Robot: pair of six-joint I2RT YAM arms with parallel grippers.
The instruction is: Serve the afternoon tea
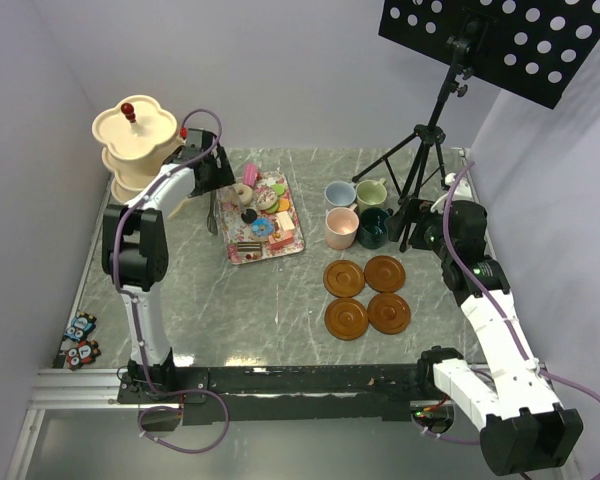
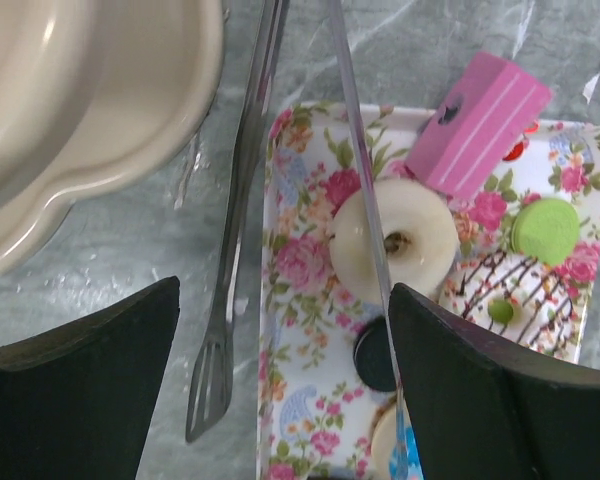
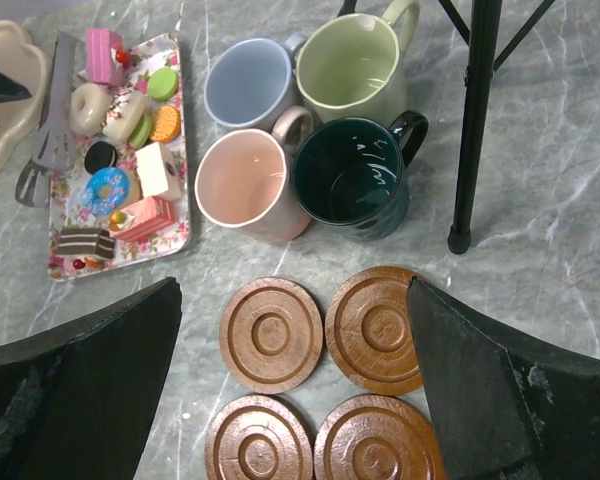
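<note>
My left gripper stands open over the left edge of the floral tray (image 1: 250,255) of toy treats, beside the cream tiered stand (image 1: 130,135). Metal tongs (image 2: 216,370) lie between stand and tray; a long thin clear or metal bar (image 2: 352,110) crosses above the donut (image 2: 350,250). My right gripper hangs open at the right, above four brown coasters (image 3: 270,335). Four mugs stand right of the tray: blue (image 1: 339,195), green (image 1: 371,195), pink (image 1: 341,228) and dark teal (image 1: 374,230).
A black tripod stand (image 1: 432,140) rises at the back right behind the mugs, close to my right arm. Small toys (image 1: 80,340) lie at the front left. The front middle of the marble table is clear.
</note>
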